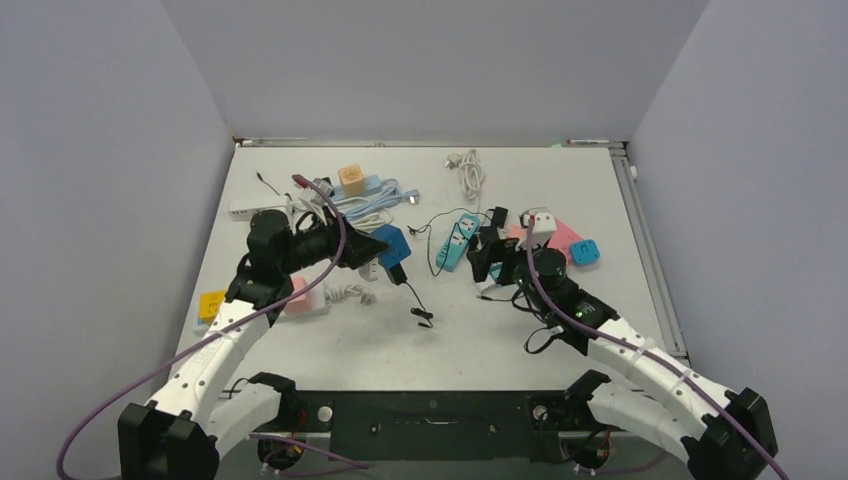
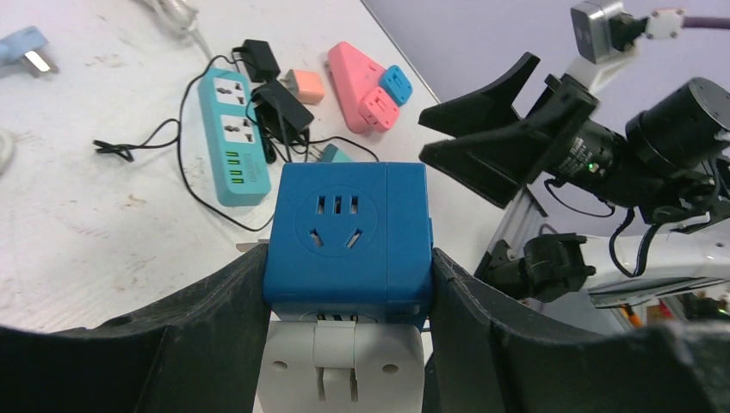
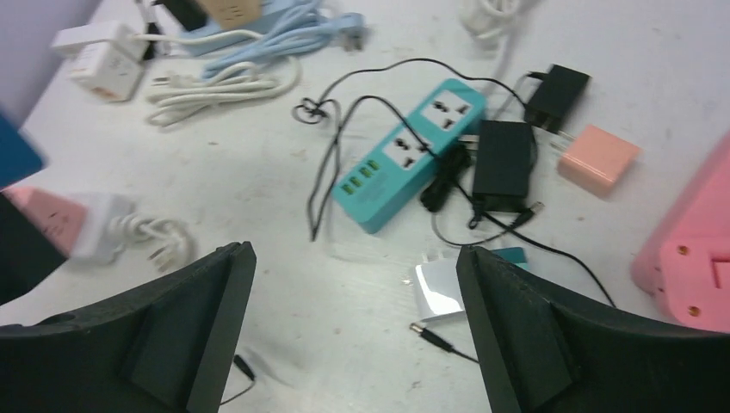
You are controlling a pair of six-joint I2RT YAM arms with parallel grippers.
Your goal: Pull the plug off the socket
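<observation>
The blue cube socket (image 2: 346, 228) is held up off the table, with my left gripper shut on its sides. Its slotted face shows in the left wrist view, with a white block (image 2: 297, 370) just below it. A black plug adapter (image 1: 398, 274) is at the cube's lower side in the top view, its cord (image 1: 414, 294) trailing down to the table. At the left edge of the right wrist view, the same adapter (image 3: 26, 254) shows partly. My right gripper stands open to the right of the cube, nothing between its fingers.
A teal power strip (image 3: 405, 155) with black adapters (image 3: 504, 163) and loose cords lies between the arms. Pink (image 2: 355, 77) and small blue (image 1: 584, 252) sockets sit right. Coiled cables (image 1: 375, 210) lie at back left. The front middle of the table is mostly clear.
</observation>
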